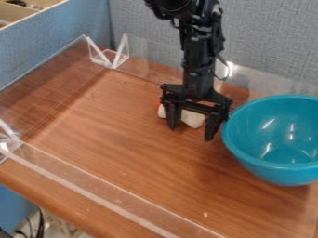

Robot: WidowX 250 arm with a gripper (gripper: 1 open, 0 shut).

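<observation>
My black gripper (192, 121) is down low over the wooden table, its open fingers in front of a small white object (166, 111), a mushroom-like toy whose red part is mostly hidden behind them. A turquoise bowl (273, 153) sits just to the right of the gripper.
Clear plastic edging (112, 58) runs along the table's borders, with a grey wall behind and a blue padded side at the left. The left and front of the table (112, 158) are bare.
</observation>
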